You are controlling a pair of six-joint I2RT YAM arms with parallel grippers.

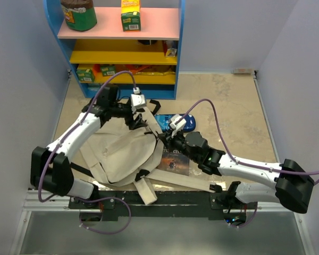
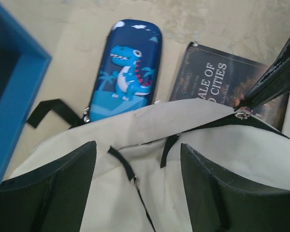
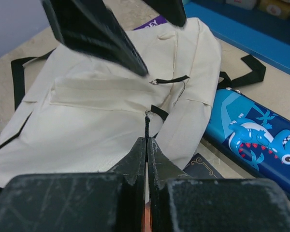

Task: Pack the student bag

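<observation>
The cream cloth bag (image 1: 122, 151) lies flattened on the floor, its black zipper along the right edge. My right gripper (image 1: 160, 139) is at that edge, shut on a thin black zipper pull (image 3: 147, 123) whose end sticks out past the fingertips. Above the bag's upper part, my left gripper stands open, fingers apart and empty; another black zipper pull (image 2: 128, 166) lies on the cloth below. The blue dinosaur pencil case (image 2: 128, 72) rests beside the bag. A dark book (image 2: 208, 77), partly covered by bag cloth, lies nearer the front.
A blue-framed shelf (image 1: 122, 57) with packaged goods stands at the back. Behind the bag in the right wrist view, part of a purple item (image 3: 152, 21) shows. Floor at the right back (image 1: 228, 106) is clear.
</observation>
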